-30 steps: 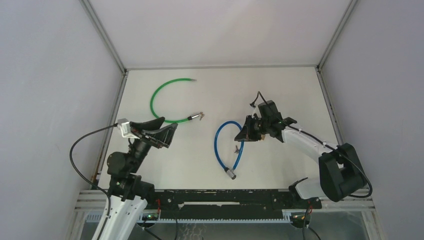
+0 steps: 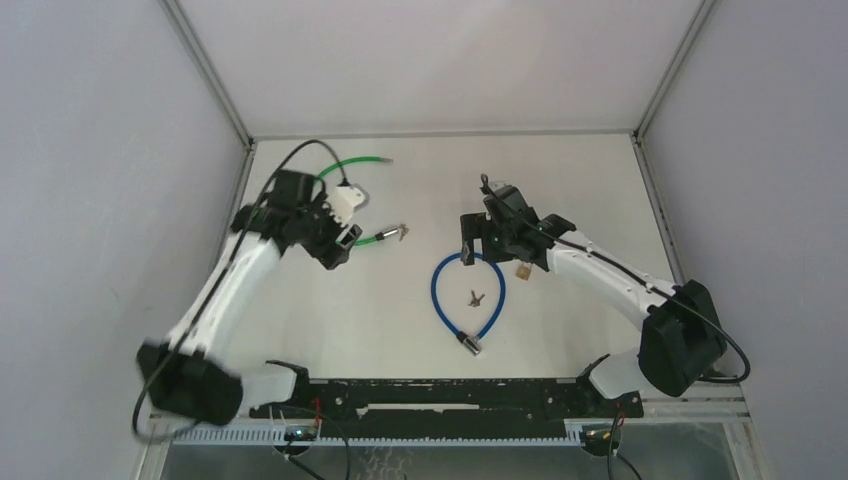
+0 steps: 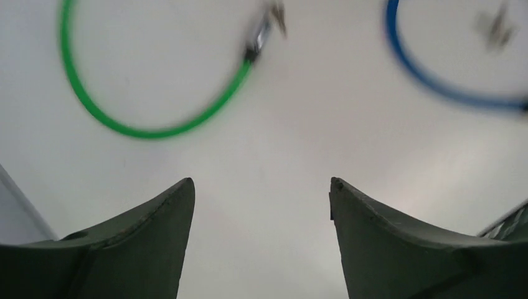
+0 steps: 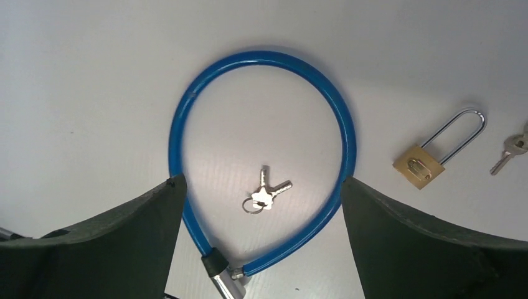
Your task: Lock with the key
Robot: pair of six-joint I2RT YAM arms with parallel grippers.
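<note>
The blue cable lock (image 4: 350,146) lies on the table as a loop. Its free end sits against the silver lock barrel (image 4: 225,282); whether it is in the barrel I cannot tell. Inside the loop lie two keys on a ring (image 4: 262,197). My right gripper stands open above the loop, empty. A green cable (image 3: 149,133) lies open in an arc, with keys (image 3: 278,17) at its lock barrel (image 3: 257,33). Over the table's left part is my left gripper, blurred in the top view; its fingers are apart with nothing between.
To the right of the blue loop lies a brass padlock (image 4: 418,166) with a long shackle. More keys (image 4: 512,150) lie past it at the view's edge. The table's middle between the two cables is clear.
My left arm has swung forward over the green cable. The right gripper pulled the blue loop slightly right and wider, released it, and has now moved left and back from it.
</note>
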